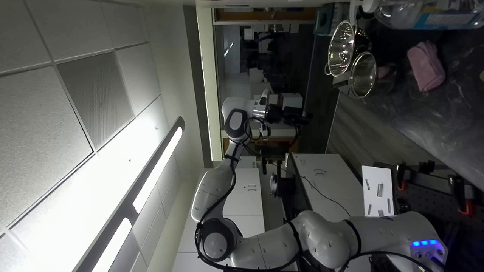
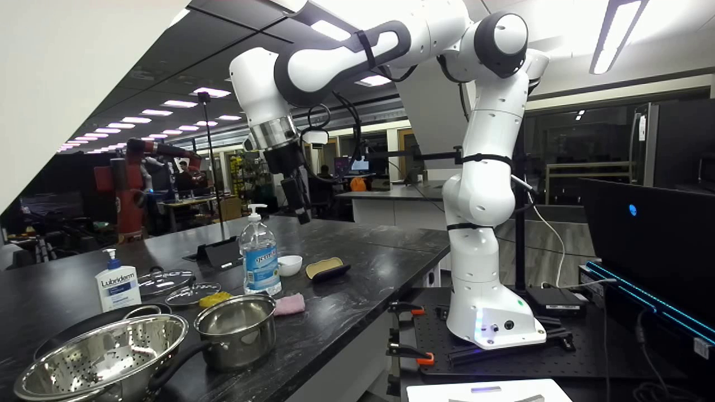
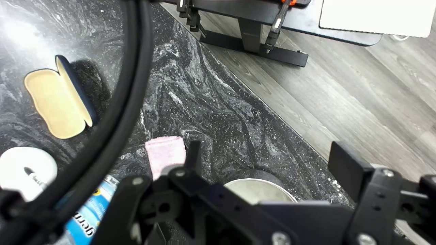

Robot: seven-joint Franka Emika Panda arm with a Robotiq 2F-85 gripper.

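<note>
High above the dark counter, my gripper stands open, its two fingers wide apart with nothing between them. In the wrist view a pink cloth (image 3: 165, 154) lies on the counter just left of the left finger. The rim of a steel pot (image 3: 261, 188) shows lower down between the fingers, partly hidden by the gripper body. An open tan glasses case (image 3: 57, 102) rests at the left. Below it are a white bowl (image 3: 28, 169) with a marker across it and a clear pump bottle (image 2: 260, 258) with a blue label, partly covered by cables in the wrist view.
A steel colander (image 2: 107, 355) stands beside the pot, near a lotion bottle (image 2: 118, 285), glass lids (image 2: 192, 292) and a yellow cloth (image 2: 214, 298). The counter's edge runs diagonally past the pot. Bare counter (image 3: 220, 118) lies between the cloth and that edge.
</note>
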